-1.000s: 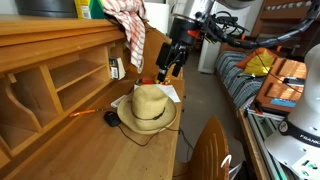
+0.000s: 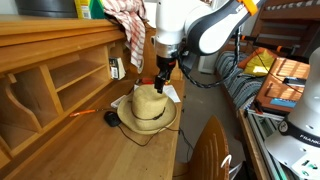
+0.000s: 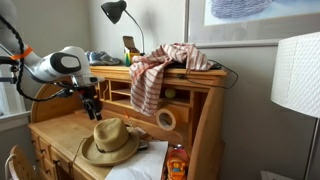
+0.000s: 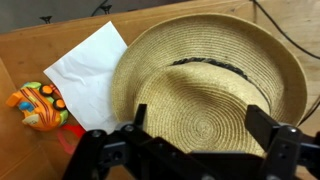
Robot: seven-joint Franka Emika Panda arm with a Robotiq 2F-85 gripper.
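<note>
A tan straw hat with a dark band rests on the wooden desk, crown up. My gripper hangs just above and beside its crown, fingers pointing down. From the wrist camera, the crown and brim of the hat fill much of the view below the fingers. The two fingers stand wide apart, one dark finger at the right, and nothing is between them. In exterior view 2 the gripper is to the left of the hat.
White paper lies beside the hat, partly under its brim. An orange patterned object sits near the paper. A black mouse and an orange pen lie on the desk. A striped cloth hangs from the shelf.
The arm has moved left and come lower, bringing the gripper closer to the hat's crown. The hat has stayed in place.
</note>
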